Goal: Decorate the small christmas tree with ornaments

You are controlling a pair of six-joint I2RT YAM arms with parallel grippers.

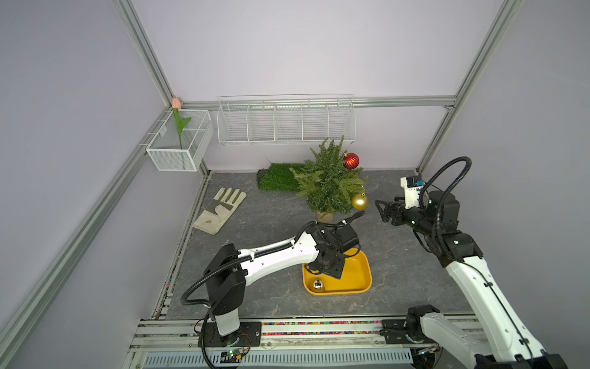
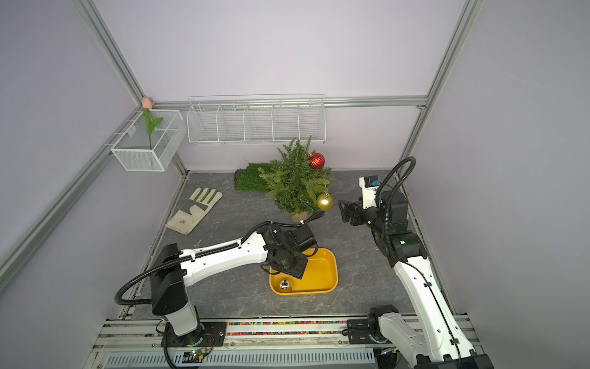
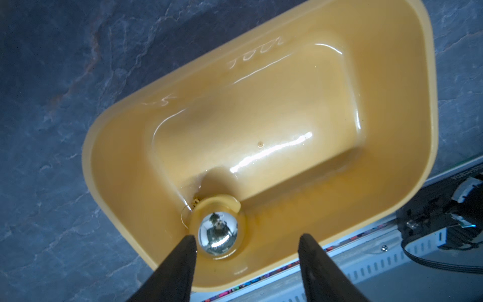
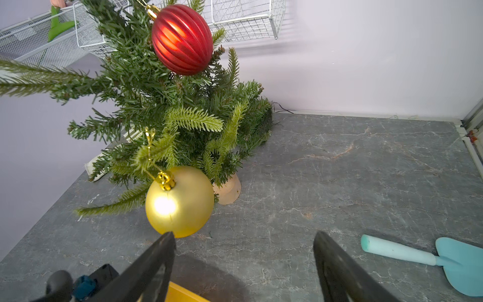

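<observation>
The small tree [image 1: 325, 178] stands at the back middle with a red ornament [image 4: 182, 39] high on its right and a gold ornament [image 4: 179, 201] hanging lower right. A shiny ornament [image 3: 217, 231] lies in the left end of the yellow tray [image 3: 382, 100]. My left gripper is above the tray, part open, its fingers empty and either side of the ornament's near edge in the wrist view. My right gripper stands open at the tree's right, beside and below the gold ornament, nothing between its fingers.
A glove [image 1: 218, 211] lies at the left, a turf mat [image 1: 276, 177] behind the tree. A turquoise trowel [image 4: 397, 249] lies at the right. Wire baskets [image 1: 285, 123] hang on the walls.
</observation>
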